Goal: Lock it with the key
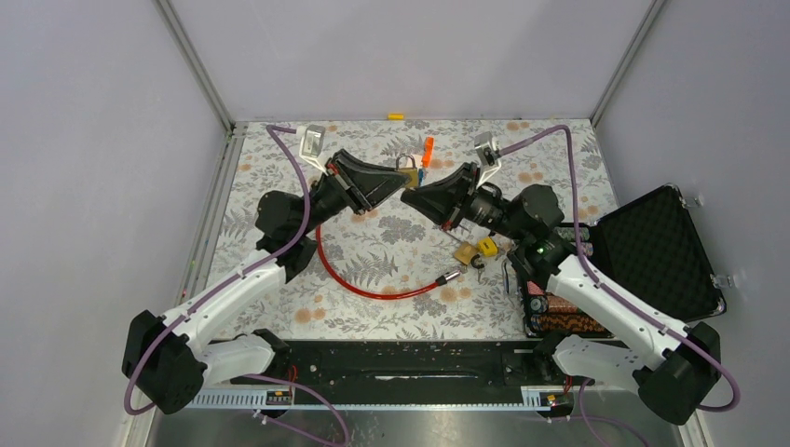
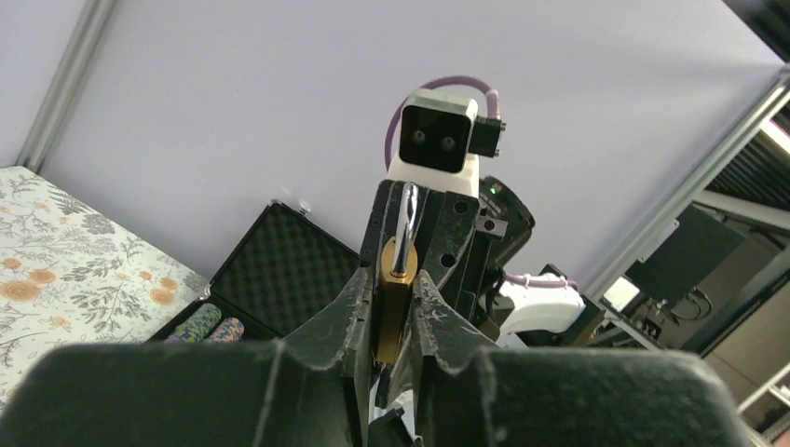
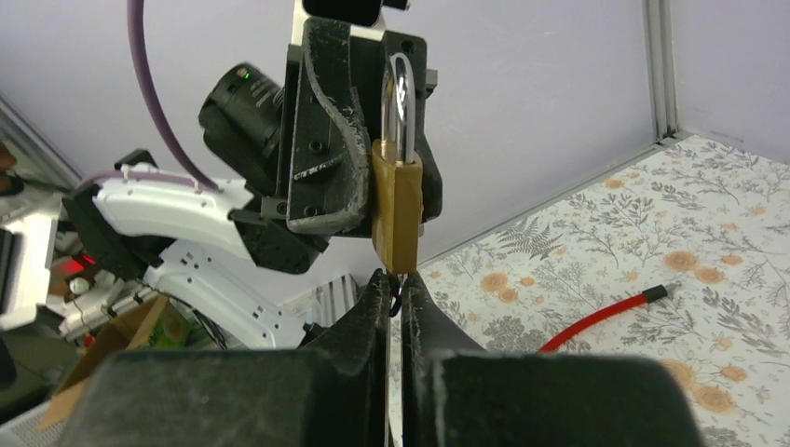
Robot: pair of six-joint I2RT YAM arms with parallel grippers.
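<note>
A brass padlock point(image 1: 408, 175) with a silver shackle pointing up hangs above the table between both grippers. My left gripper is shut on its body; in the left wrist view the lock point(image 2: 396, 289) stands upright between the fingertips. My right gripper is shut on a small dark, thin piece, likely the key, just under the bottom of the padlock point(image 3: 401, 214); whether it is inside the keyway is hidden.
An open black case point(image 1: 657, 251) lies at the right. A red hose point(image 1: 373, 294), another padlock point(image 1: 466, 253), a yellow object point(image 1: 487, 247) and small tools lie on the floral table point(image 1: 279, 307).
</note>
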